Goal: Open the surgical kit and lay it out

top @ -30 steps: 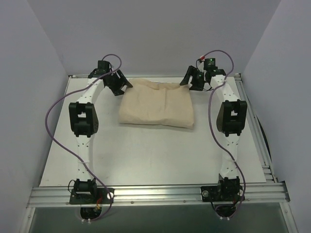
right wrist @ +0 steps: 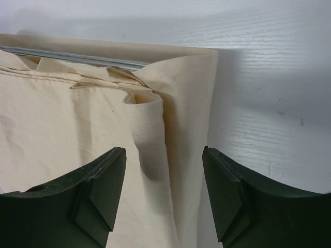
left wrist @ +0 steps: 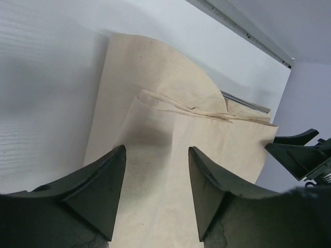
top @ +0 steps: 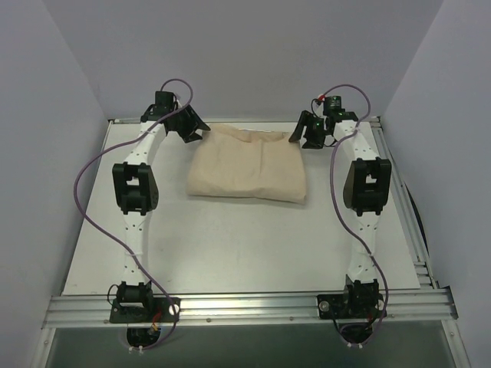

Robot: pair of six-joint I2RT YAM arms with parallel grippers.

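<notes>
A beige cloth bundle (top: 245, 165) lies near the back of the white table, its back edge folded, with thin metal strips showing along it in both wrist views. My left gripper (top: 199, 129) is at the bundle's back-left corner; in its wrist view the open fingers straddle part of the top fold (left wrist: 145, 155). My right gripper (top: 301, 135) is at the back-right corner, its fingers open either side of a raised fold (right wrist: 150, 139). I cannot tell whether either touches the cloth.
The table (top: 238, 245) is clear in front of the bundle and to both sides. A metal rail and grey walls bound the back and sides.
Both grippers have shifted slightly about the back corners; the right one is a little lower in the top view than about a second ago. The bundle looks unchanged.
</notes>
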